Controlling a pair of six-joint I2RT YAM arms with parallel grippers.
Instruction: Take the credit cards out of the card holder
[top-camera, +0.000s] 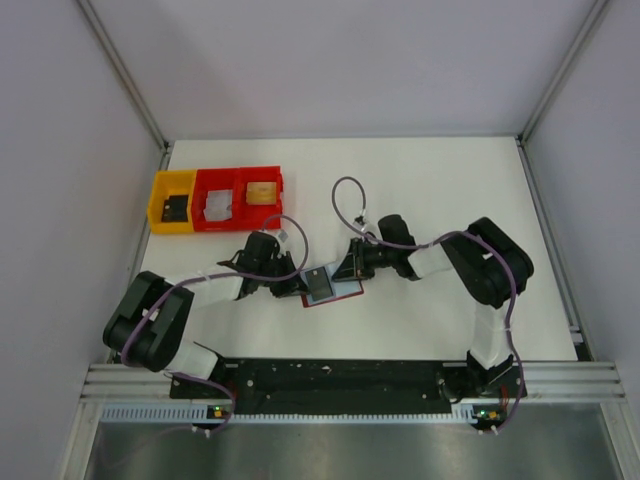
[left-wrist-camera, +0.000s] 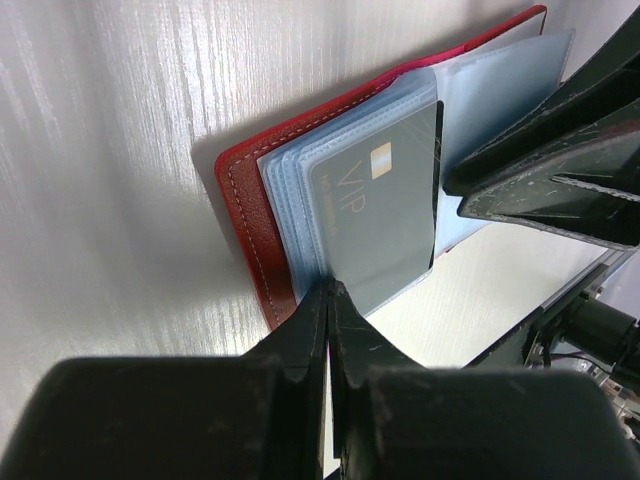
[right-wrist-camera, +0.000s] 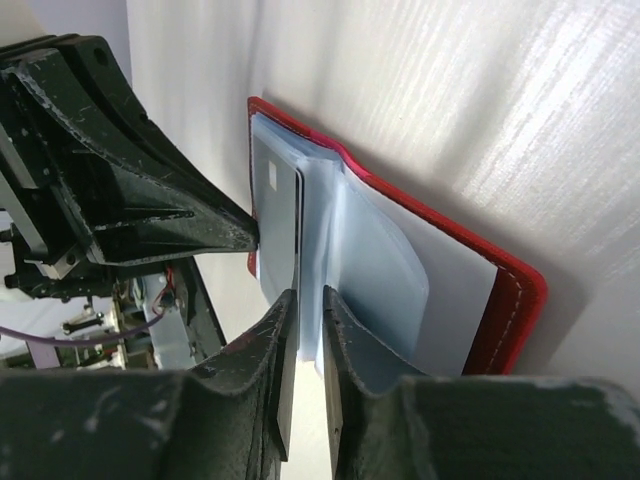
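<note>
The red card holder (top-camera: 353, 294) lies open on the table, its clear plastic sleeves (left-wrist-camera: 290, 200) spread out. A grey card marked VIP (left-wrist-camera: 375, 205) sits inside the sleeve stack on the left half. At the left edge of that stack my left gripper is shut, its tips against the sleeves; whether a thin layer is caught between them cannot be seen. My right gripper is shut down to a narrow gap at the middle of the holder, by a clear sleeve (right-wrist-camera: 375, 265) lifted from the right half. Whether it pinches that film is unclear.
Red bins (top-camera: 237, 174) and a yellow bin (top-camera: 177, 183) stand at the back left, with items in them. The table (top-camera: 430, 180) is clear behind and to the right. Both grippers are close together over the small holder.
</note>
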